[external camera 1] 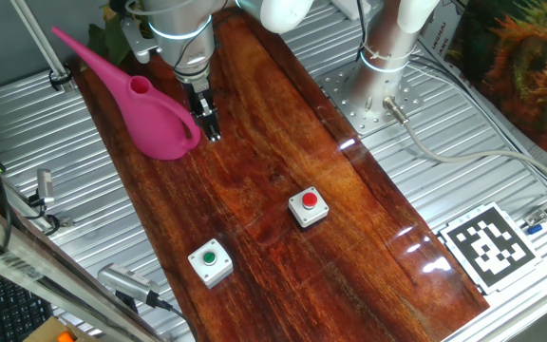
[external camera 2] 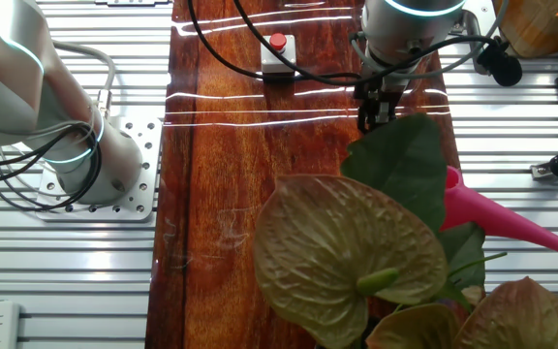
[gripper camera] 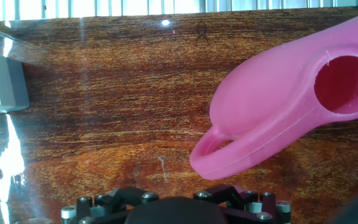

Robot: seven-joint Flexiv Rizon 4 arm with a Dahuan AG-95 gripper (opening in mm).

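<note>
A pink watering can (external camera 1: 155, 119) stands at the far left of the wooden board, its long spout pointing to the back left. In the wrist view the can (gripper camera: 272, 93) fills the right side, its looped handle nearest to me. My gripper (external camera 1: 213, 139) points down just beside that handle, apart from it in the wrist view. Only the upper finger links show along the bottom of the wrist view; a dark housing covers the space between them. Whether the fingers stand open or shut is not clear. No object shows in the gripper.
A white box with a red button (external camera 1: 309, 200) and another with a green button (external camera 1: 209, 258) sit on the board (external camera 1: 264, 256). Leafy plants (external camera 2: 352, 252) stand at the board's far end. Bare wood lies between the gripper and the boxes.
</note>
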